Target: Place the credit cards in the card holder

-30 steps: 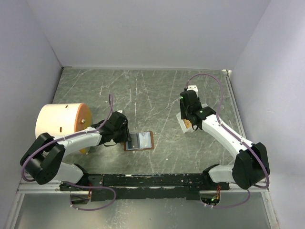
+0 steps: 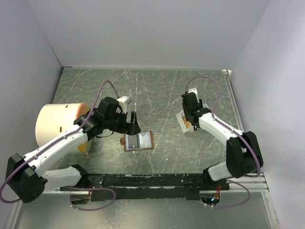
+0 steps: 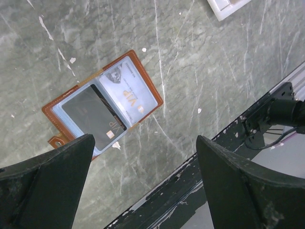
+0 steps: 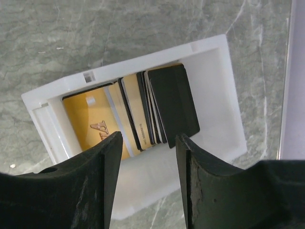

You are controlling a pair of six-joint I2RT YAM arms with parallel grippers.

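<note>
The brown card holder (image 3: pixel 157 94) lies spread flat on the table. In the left wrist view a dark card (image 3: pixel 90 117) sits in one of its clear sleeves and a white card (image 3: pixel 129 88) in the other. My left gripper is raised over the holder, open and empty. A white box (image 4: pixel 209 71) at the table's right holds several cards leaning in a row. A black card (image 4: pixel 172 102) is at the row's right end, an orange card (image 4: pixel 90 117) at its left. Above the box my right gripper hangs open with nothing between its fingers.
A large cream cylinder with an orange end (image 2: pixel 59 126) lies at the left, close by my left arm. Bare grey table (image 2: pixel 152 90) stretches between holder and box and along the back.
My left gripper has risen from the card holder's left side and now shows larger, its fingers apart. The right arm has shifted slightly, lower over the white box.
</note>
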